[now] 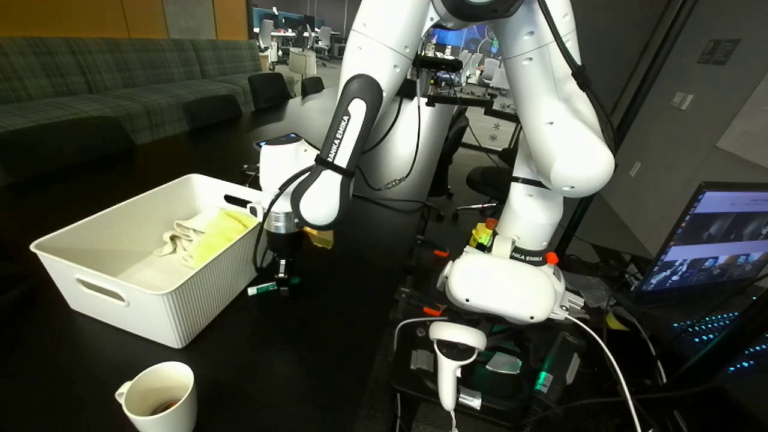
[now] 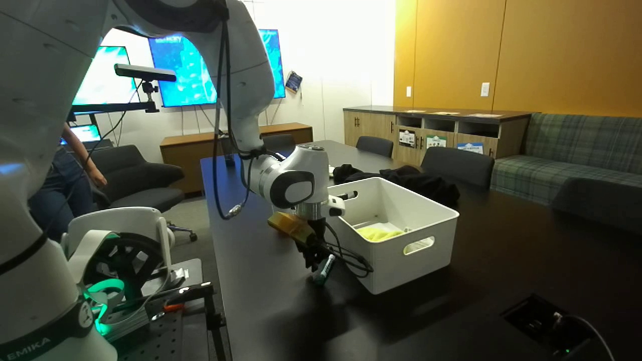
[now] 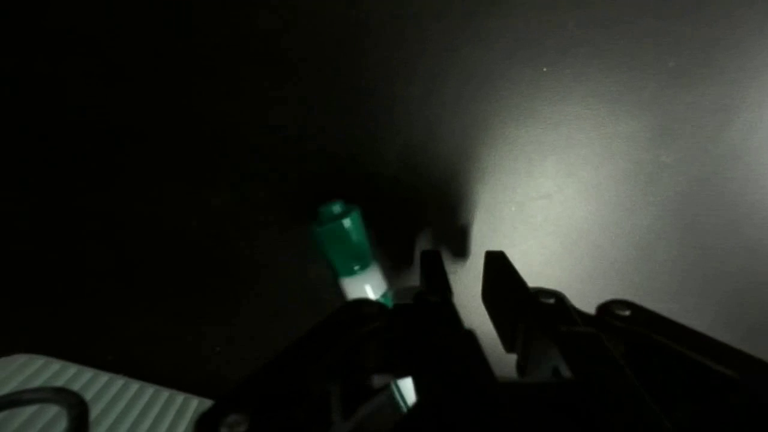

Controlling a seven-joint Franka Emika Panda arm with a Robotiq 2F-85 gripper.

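A green-and-white marker (image 3: 347, 245) lies on the dark table, its green end in clear sight and its middle hidden under a finger in the wrist view. My gripper points down, part open, with a narrow empty gap between its fingertips. The marker is to the left of that gap, beside and beneath the left finger (image 3: 434, 277); whether they touch I cannot tell. Exterior view 1 has the marker (image 1: 262, 288) crossing behind my gripper (image 1: 284, 285). In exterior view 2 the marker (image 2: 324, 268) slants just beside the fingers.
Close by stands a white ribbed bin (image 1: 115, 277) holding a yellow cloth (image 1: 224, 234) and a pale cloth (image 1: 188, 234). A white mug (image 1: 159, 399) with something dark inside is at the near left. The table in front of the gripper is clear.
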